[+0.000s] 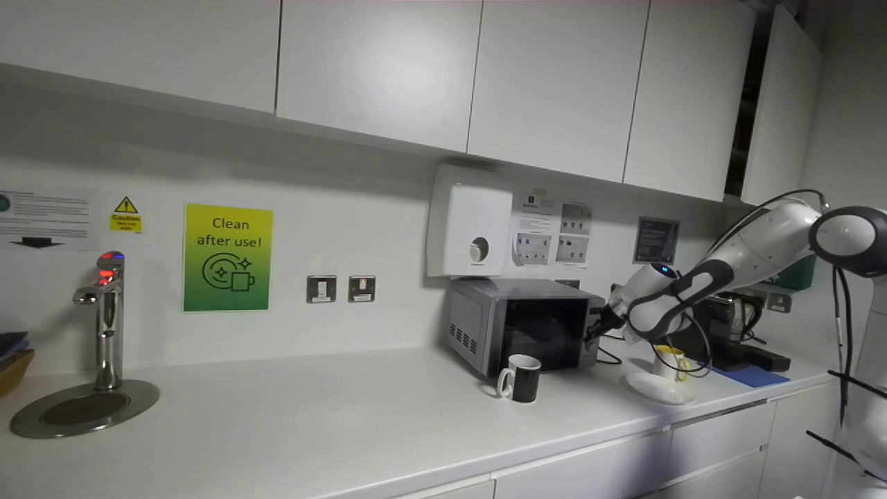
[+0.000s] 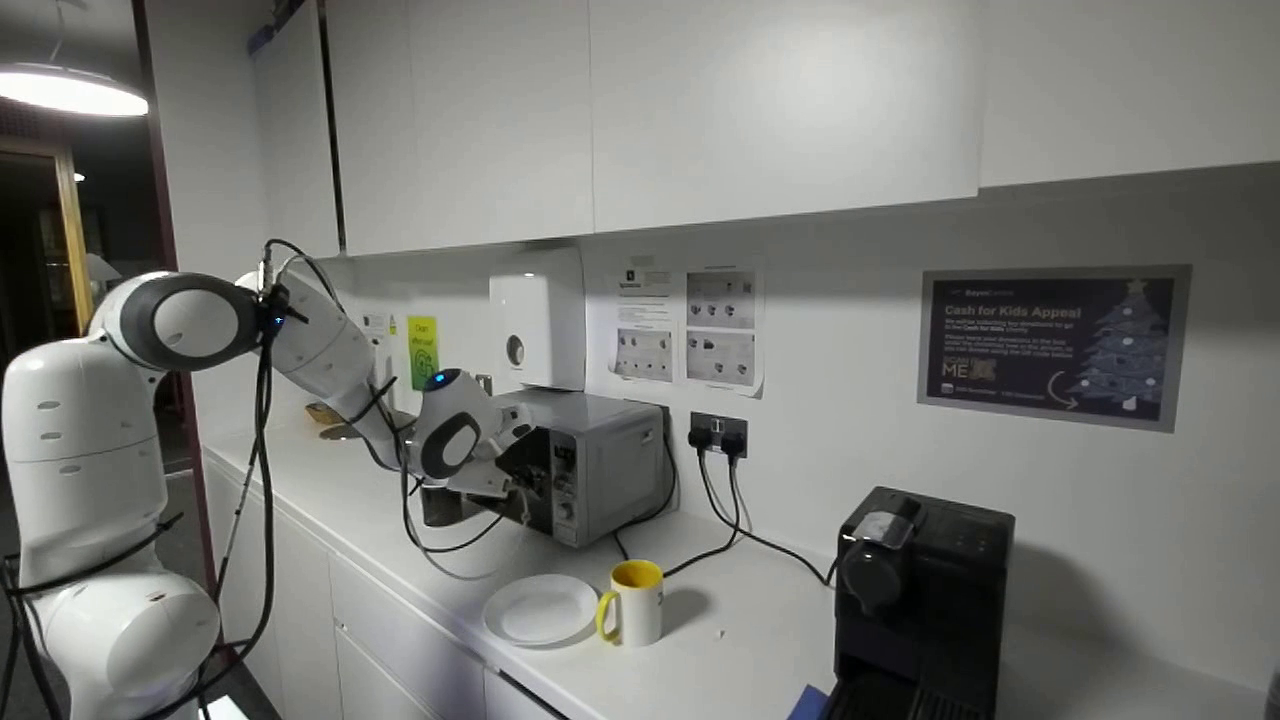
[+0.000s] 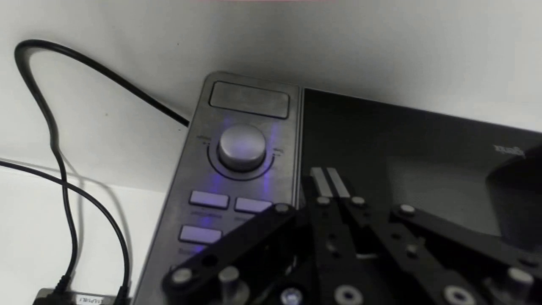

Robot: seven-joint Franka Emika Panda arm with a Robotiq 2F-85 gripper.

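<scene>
A silver microwave [image 1: 540, 287] stands against the wall, its door closed and its window dark. Its control panel [image 3: 193, 218] carries a round knob [image 3: 242, 146] and several pale buttons. In the wrist view my gripper is shut, with two light fingertips side by side and no object showing between them. They appear in front of the door [image 3: 355, 127], right of the panel's edge and below the knob's height. Whether they touch the microwave cannot be told. The panel's lower part is hidden behind the gripper.
A black and white mug [image 1: 524, 384] stands before the microwave. To its right are a white plate [image 2: 540, 610] and a yellow-lined mug [image 2: 639, 606]. A black coffee machine [image 2: 924, 588] stands farther along. Black cables [image 3: 51, 122] run behind the microwave. The left counter [image 1: 291, 416] holds a chrome tap with a round drip tray.
</scene>
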